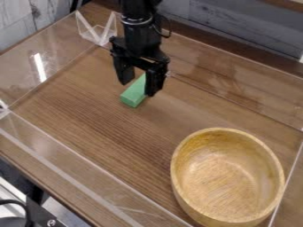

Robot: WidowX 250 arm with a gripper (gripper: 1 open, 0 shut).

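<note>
My black arm reaches down from the top centre, with the gripper (pixel 140 64) open above a small green block (pixel 134 95). The block lies tilted on the wooden table, its upper end partly behind the gripper. Whether the fingers touch it I cannot tell.
A large pale yellow round wooden bowl (pixel 226 204) stands at the lower right. The wooden table (pixel 83 133) is mostly clear at left and centre. A clear plastic piece (pixel 95 27) is at the top left, and cables lie at the bottom left.
</note>
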